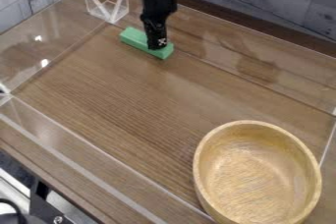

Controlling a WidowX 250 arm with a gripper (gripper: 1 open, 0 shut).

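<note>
A green block (136,37) lies on the wooden table in the upper left of the camera view. My black gripper (153,37) reaches down from the top to the block's right half, its fingertips at or just over it. Whether the fingers are open or shut on it is too small to tell.
A large cream bowl (256,144) stands at the lower right. A clear plastic object (108,2) is at the upper left, near the wall. The middle and left of the wooden table (118,120) are otherwise clear.
</note>
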